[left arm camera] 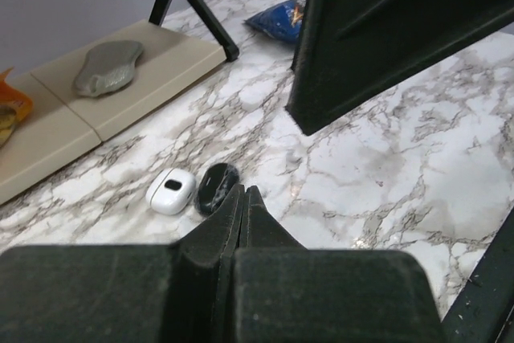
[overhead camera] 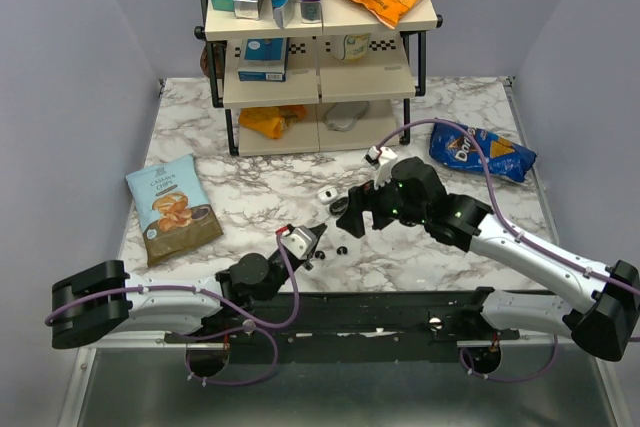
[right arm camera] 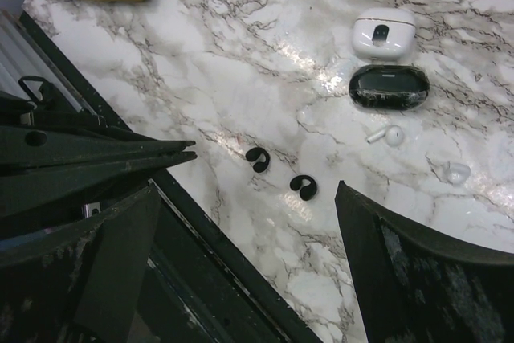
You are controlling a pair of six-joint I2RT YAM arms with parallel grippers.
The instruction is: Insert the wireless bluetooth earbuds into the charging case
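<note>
Both cases look closed and stand close together: the white case and the glossy black case. Two black earbuds lie apart on the marble table, nearer its front edge. A white earbud rests just in front of the black case, and another white earbud lies farther right. My left gripper is shut, its fingertips bare, left of the black earbuds in the right wrist view. Above the table, my right gripper is open with nothing between its wide-set fingers.
A shelf rack stands behind the cases. The chip bag lies at left and a blue bag at right. My two grippers are close together in the top view. Bare marble surrounds the small items.
</note>
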